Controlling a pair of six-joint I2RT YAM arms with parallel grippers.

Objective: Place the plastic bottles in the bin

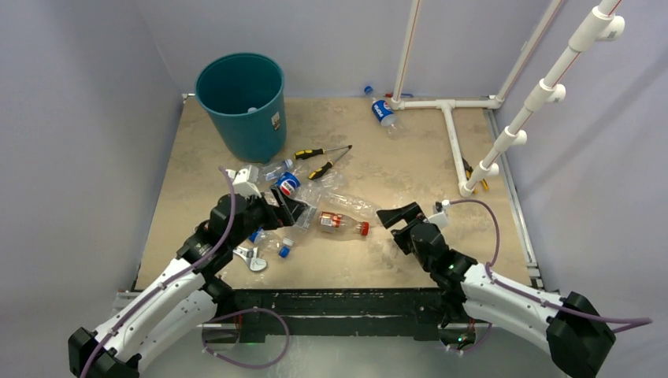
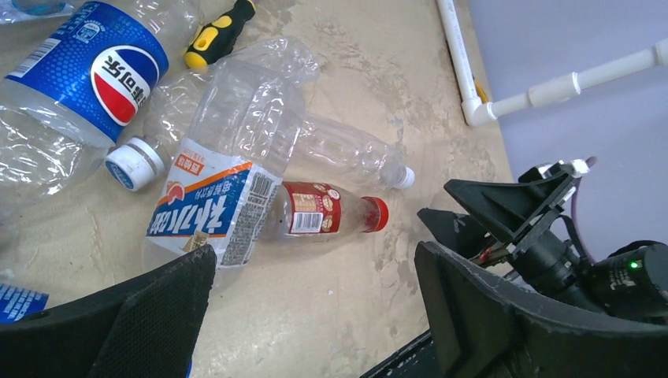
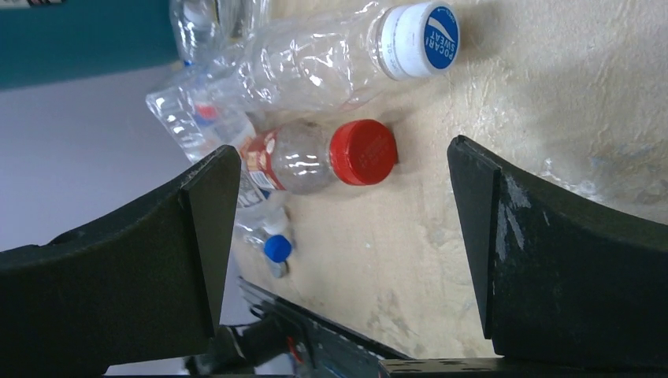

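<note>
Plastic bottles lie in a pile mid-table: a blue-label Pepsi bottle, a bottle with a blue-orange label, a red-cap bottle, a white-cap clear bottle. Another bottle lies at the back. The teal bin stands back left. My open left gripper hangs over the pile, above the blue-orange-label bottle. My open right gripper is right of the red-cap bottle, facing it and the white cap, with nothing between its fingers.
Two screwdrivers lie behind the pile, an adjustable wrench at front left. A white pipe frame occupies the back right. The table's right middle is fairly clear.
</note>
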